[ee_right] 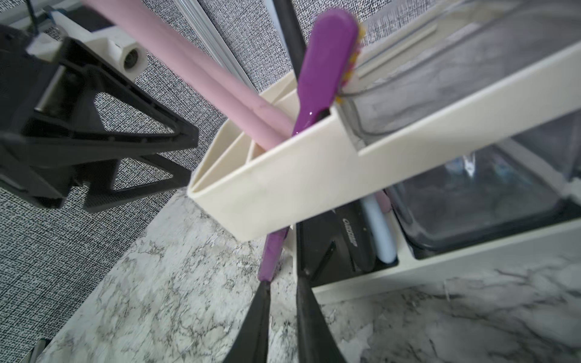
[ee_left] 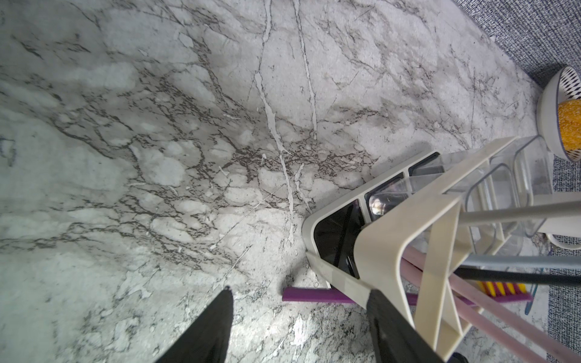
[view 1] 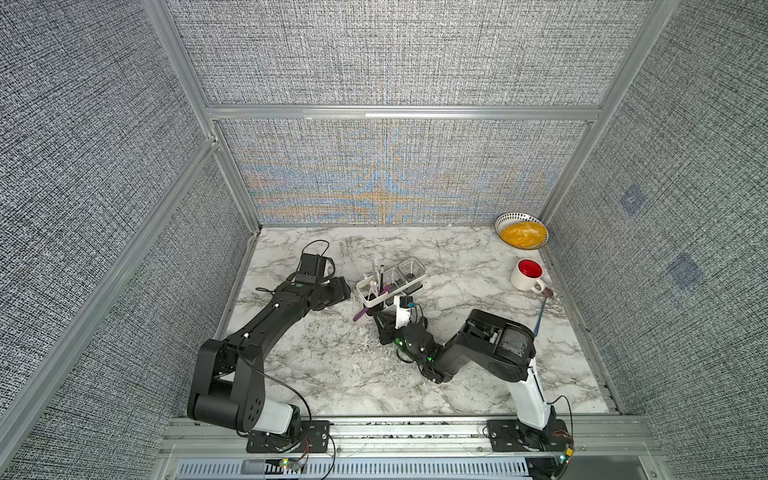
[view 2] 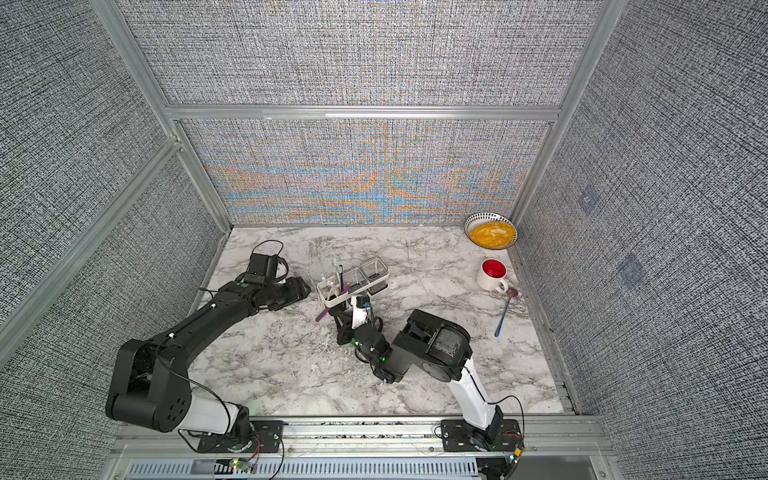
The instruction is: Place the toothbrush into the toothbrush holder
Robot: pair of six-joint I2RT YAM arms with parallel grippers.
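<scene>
The white holder with clear compartments holds pink, grey and black upright items. A purple toothbrush slants through its left end, head at the top and handle showing below the rim. My right gripper is in front of the holder, clear of that handle's lower end, fingers close together. My left gripper stands just left of the holder, part open with nothing held; the purple handle lies beyond its fingertips.
A red-lined mug, a bowl with yellow contents and a long utensil lie along the right side. The back and front-left of the table have free room.
</scene>
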